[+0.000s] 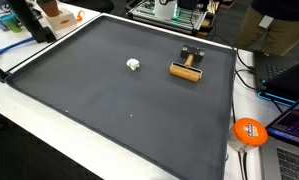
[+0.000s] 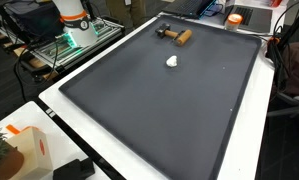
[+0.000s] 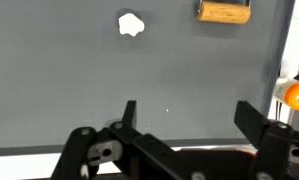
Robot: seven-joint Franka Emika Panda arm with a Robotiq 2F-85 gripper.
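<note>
A small white lump [image 1: 133,64] lies on the dark grey mat [image 1: 109,100], and the wrist view shows the same white lump [image 3: 131,24] near its top edge. Toward one edge of the mat rests a tool with an orange-brown roller [image 1: 186,72] and a black part behind it; that roller [image 3: 224,12] is cut off at the top right of the wrist view. My gripper hangs over the mat, its two black fingers wide apart with nothing between them. It is open and clear of both objects. Neither exterior view shows the fingers.
An orange-lidded container [image 1: 250,132] stands on the white table beside the mat, near a laptop [image 1: 285,155]. In exterior view 2, a plant pot [image 2: 3,160] stands at the near left corner. Most of the mat is bare.
</note>
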